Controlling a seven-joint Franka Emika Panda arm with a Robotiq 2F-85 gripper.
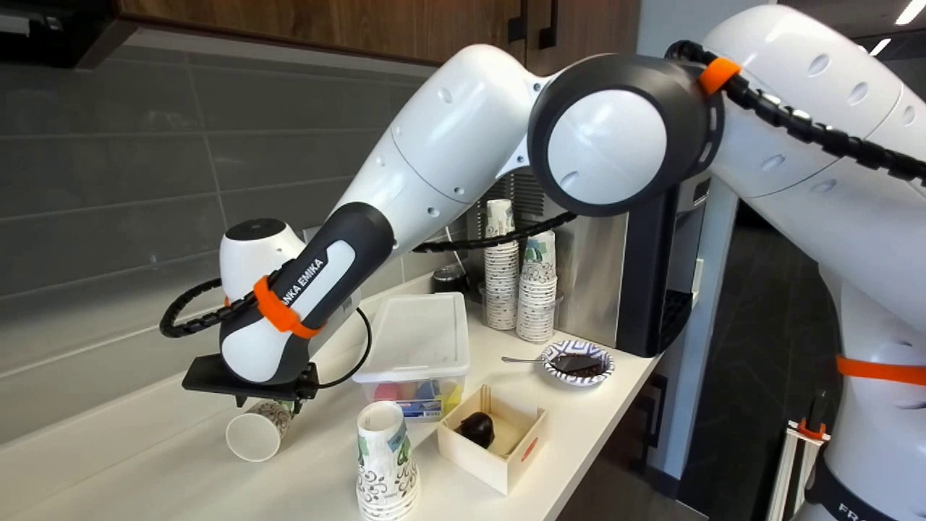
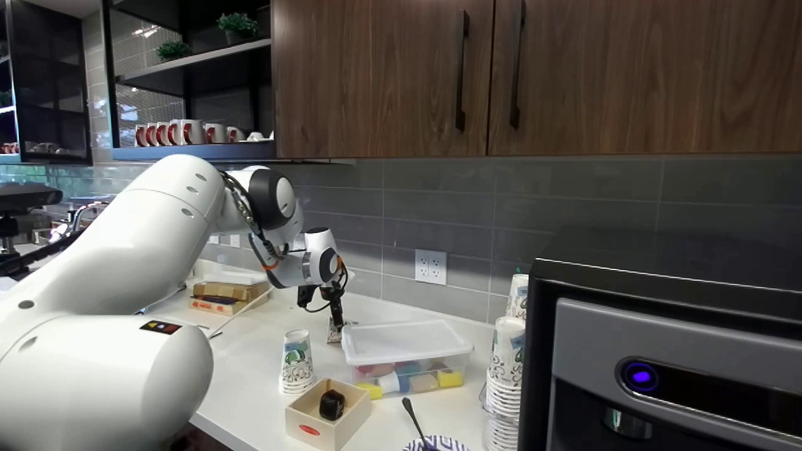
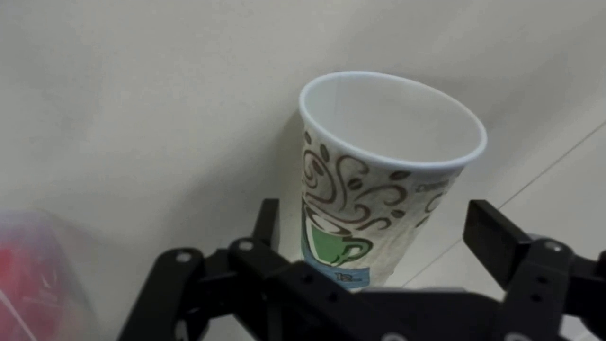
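Note:
A single paper cup with a coffee-bean print lies on its side on the counter near the wall, its mouth facing the front. Above its base end is my gripper, low and close to it. In the wrist view the cup shows between the two fingers, its lower end toward the gripper, and gaps show on both sides. The gripper is open and holds nothing. From the second exterior view the cup is partly covered by the gripper and the lidded bin.
Beside the cup stand a clear lidded bin, an upside-down cup stack and a wooden box with a dark object inside. Farther right are a patterned bowl and tall cup stacks. The wall runs close behind.

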